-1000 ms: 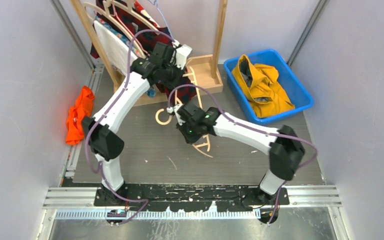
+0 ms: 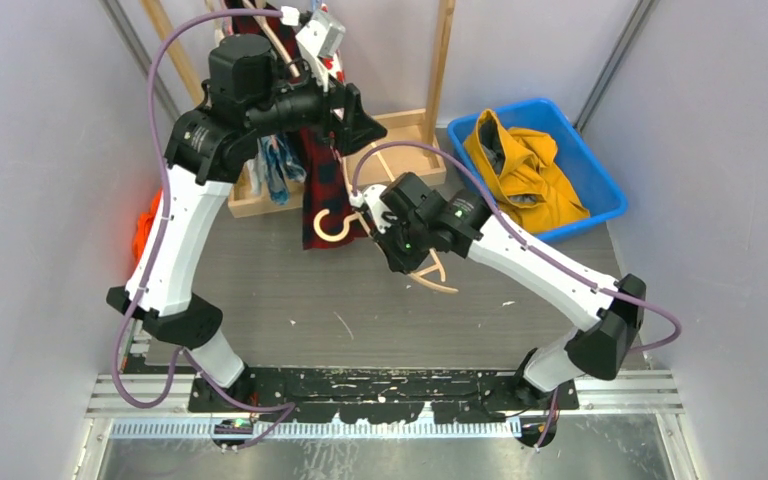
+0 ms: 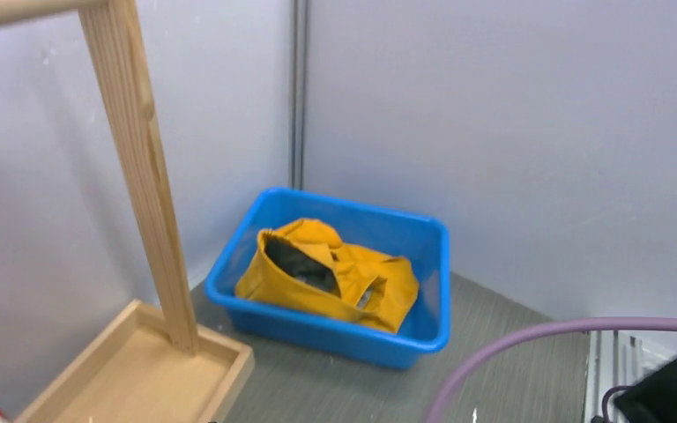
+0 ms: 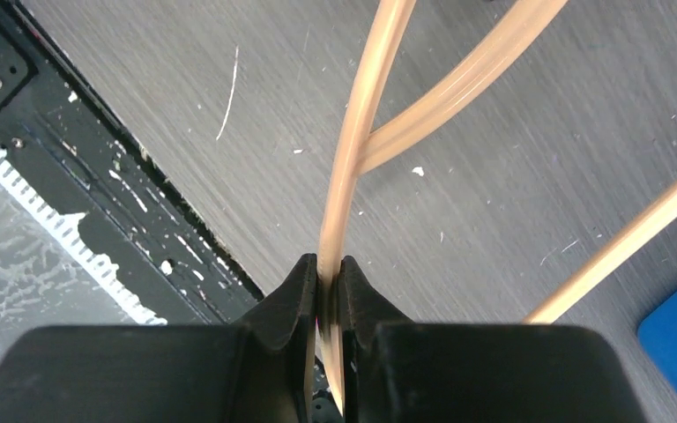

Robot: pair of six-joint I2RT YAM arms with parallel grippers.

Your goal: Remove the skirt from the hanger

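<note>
A wooden hanger with a curved hook (image 2: 335,233) is held low at the centre by my right gripper (image 2: 408,258); in the right wrist view its fingers are closed on a pale wooden bar (image 4: 349,167). Dark red plaid fabric (image 2: 322,185) hangs behind the hanger; whether it touches the hanger is unclear. My left gripper (image 2: 353,135) is raised at the rack, above the plaid fabric; its fingers cannot be made out and are outside the left wrist view.
A blue bin (image 2: 600,213) holding yellow cloth (image 3: 326,291) stands at the back right. The wooden rack (image 2: 438,50) with several garments is at the back. Orange cloth (image 2: 145,220) lies at left. The front floor is clear.
My left arm has risen toward the back, away from the hanger. My right gripper has shifted slightly with the hanger held in it.
</note>
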